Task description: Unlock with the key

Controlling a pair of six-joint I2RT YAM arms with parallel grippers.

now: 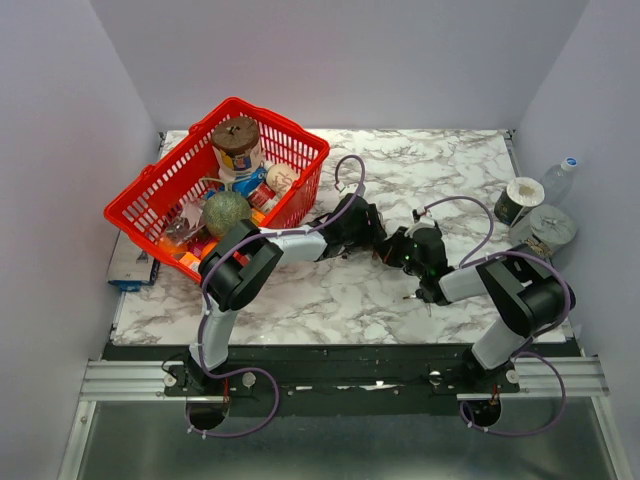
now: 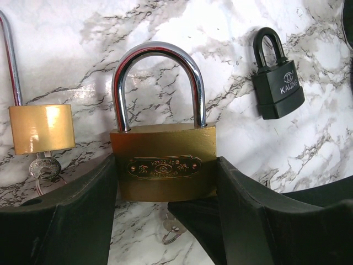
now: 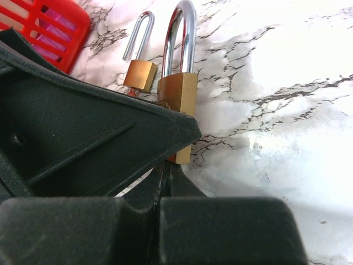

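A large brass padlock (image 2: 164,144) with a steel shackle lies between the fingers of my left gripper, both pads at its sides. My right gripper (image 1: 390,250) looks shut, its tip beside that padlock's lower body; in the left wrist view a dark finger reaches under the lock, near a key (image 2: 172,225). A smaller brass padlock (image 2: 42,128) with a key in it lies to the left, and a black padlock (image 2: 278,85) to the upper right.
A full red basket (image 1: 140,210) takes up the left of the marble table. Containers (image 1: 521,200) and a bottle (image 1: 560,178) stand at the right. More keys lie toward the front, by the right arm.
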